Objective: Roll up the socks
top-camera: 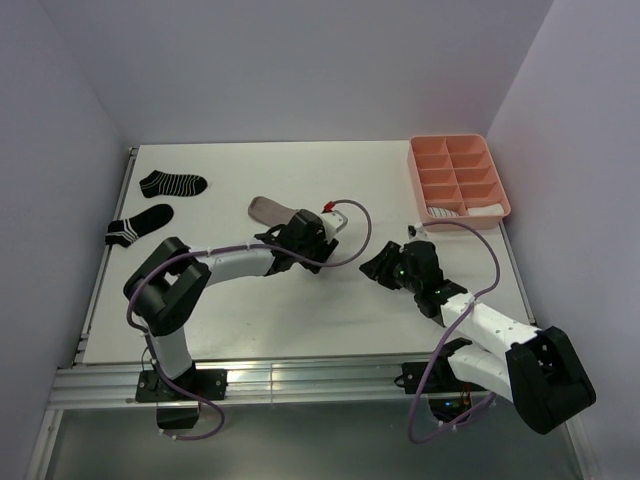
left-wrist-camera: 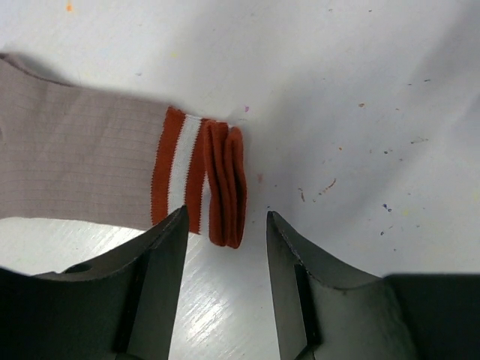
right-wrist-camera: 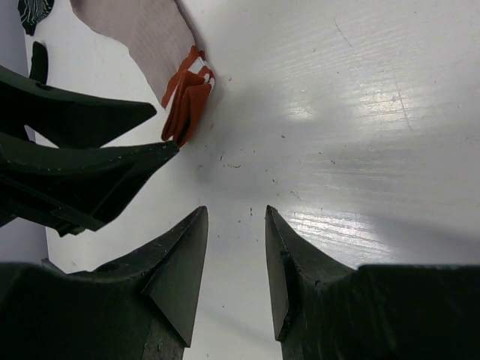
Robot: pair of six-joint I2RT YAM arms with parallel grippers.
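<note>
A greyish-brown sock (left-wrist-camera: 90,154) lies flat on the table, its red-and-white striped end (left-wrist-camera: 226,184) folded over into a small roll. Over that end hovers my left gripper, open, with the fold ahead of its fingertips and nothing between them. In the right wrist view the folded end (right-wrist-camera: 187,109) sits just beyond the left gripper's fingers (right-wrist-camera: 139,161). My right gripper is off to the right of the sock, parted, with only bare table between its fingers. From above, the left arm hides most of the striped end, leaving the sock's grey part (top-camera: 268,211) visible.
Two black socks lie at the left, one striped (top-camera: 173,184) and one plainer (top-camera: 138,225). A pink divided box (top-camera: 427,190) stands at the back right with white rolled things (top-camera: 486,210) in its front compartments. The table's front middle is clear.
</note>
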